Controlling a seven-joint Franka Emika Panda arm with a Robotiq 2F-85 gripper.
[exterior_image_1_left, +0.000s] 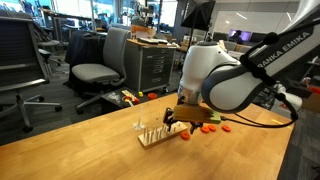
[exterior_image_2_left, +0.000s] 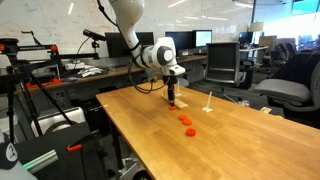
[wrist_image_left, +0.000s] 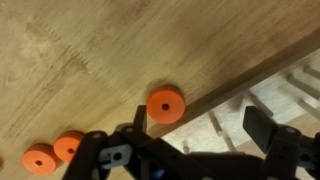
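An orange ring (wrist_image_left: 165, 104) with a dark hole lies flat on the table beside the edge of the wooden peg board (wrist_image_left: 232, 86). In exterior view 1 this ring (exterior_image_1_left: 185, 135) shows at the right end of the peg board (exterior_image_1_left: 148, 140), not on a peg. Above it hangs my gripper (exterior_image_1_left: 181, 118), its fingers wide apart and nothing between them. The wrist view looks past the open gripper, with the ring close to the left finger. Light wooden pegs stand up from the board; no ring shows on those in sight.
Further orange rings (wrist_image_left: 68, 146) lie to the left in the wrist view, and several red-orange rings (exterior_image_1_left: 208, 128) lie right of my gripper in exterior view 1. The near table (exterior_image_1_left: 100, 160) is clear. A grey chair (exterior_image_1_left: 103, 68) stands behind.
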